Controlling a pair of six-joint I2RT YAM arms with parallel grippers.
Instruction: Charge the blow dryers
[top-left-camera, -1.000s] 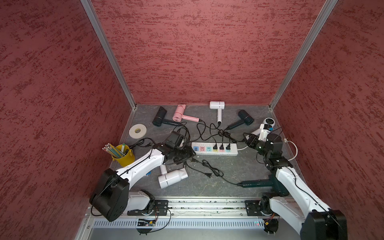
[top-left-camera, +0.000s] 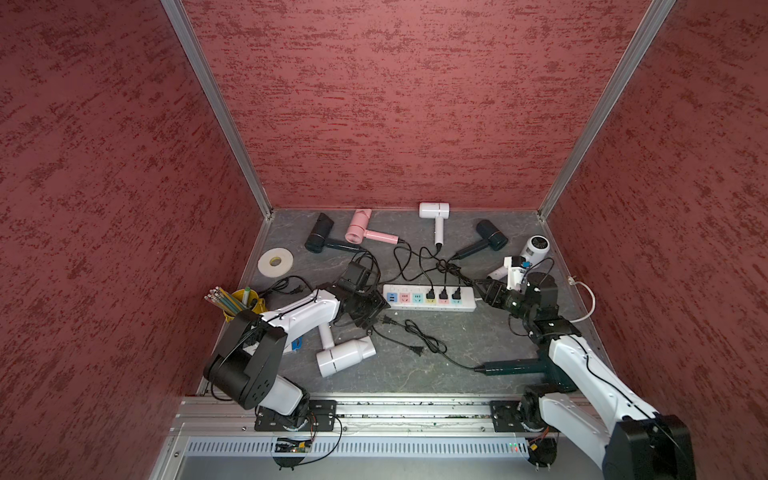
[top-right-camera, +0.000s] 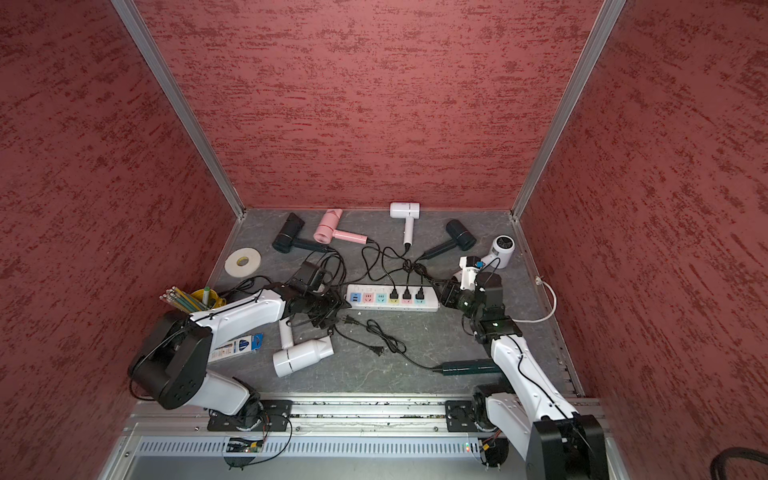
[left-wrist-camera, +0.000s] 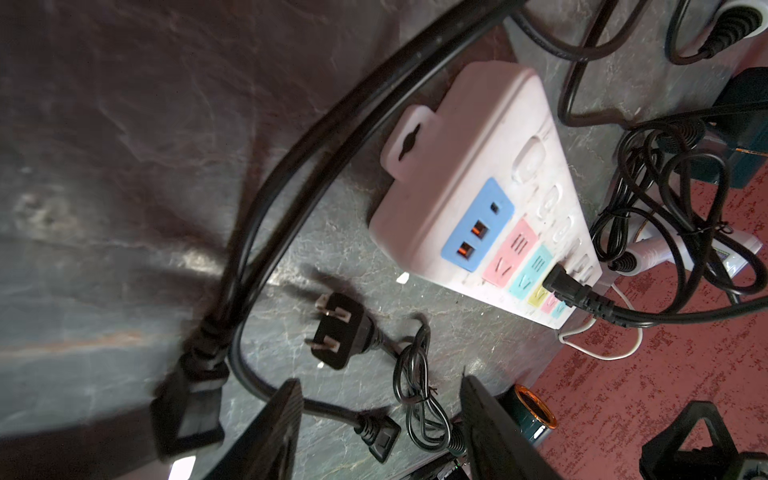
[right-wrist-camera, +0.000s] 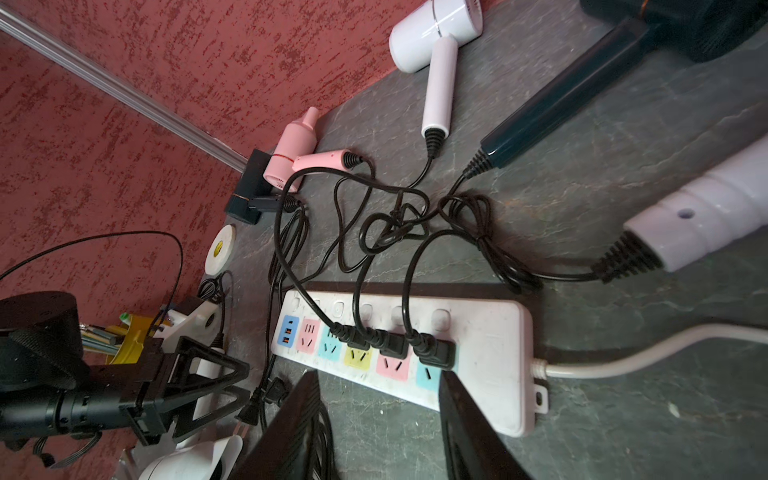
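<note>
A white power strip (top-left-camera: 429, 297) lies mid-table, three black plugs seated in its right-hand sockets. My left gripper hovers at the strip's left end, fingers apart and empty, above loose plugs (left-wrist-camera: 340, 332) and cords. My right gripper stands open over the strip's right end. Several dryers lie around: black (top-left-camera: 318, 233), pink (top-left-camera: 359, 229), white (top-left-camera: 434, 209) and dark (top-left-camera: 490, 234) at the back, white (top-left-camera: 537, 248) at right, white (top-left-camera: 345, 358) and dark green (top-left-camera: 509, 367) in front.
A yellow pen cup (top-right-camera: 205, 297), a white tape roll (top-right-camera: 242, 261) and a blue-and-white box (top-right-camera: 236, 347) are on the left. Cords tangle behind the strip. A coiled black cord and its plug lie between the strip and the front dark dryer.
The left arm's elbow has risen and shifted right, its gripper staying by the strip's left end. The right gripper has moved slightly left, toward the strip.
</note>
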